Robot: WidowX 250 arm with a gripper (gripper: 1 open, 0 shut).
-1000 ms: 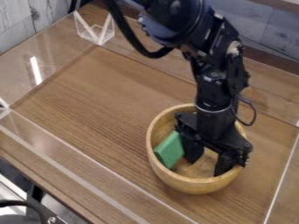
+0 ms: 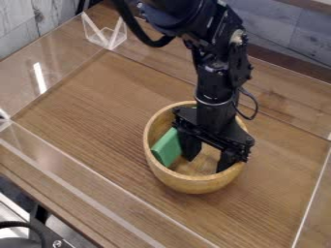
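A wooden bowl [image 2: 195,180] sits on the wooden table, a green block [image 2: 167,146] lying inside it against the left side. My black gripper [image 2: 211,147] reaches down from the top into the bowl, to the right of the green block. Its fingers stand apart; the space between them is partly hidden by the gripper's body.
The table [image 2: 84,116] has clear room to the left of the bowl and at the lower right. A clear plastic object [image 2: 108,27] stands at the back left. A dark cable curves at the lower left corner.
The bowl with the green block has shifted left and slightly up in view, along with my gripper, which has moved slightly up.
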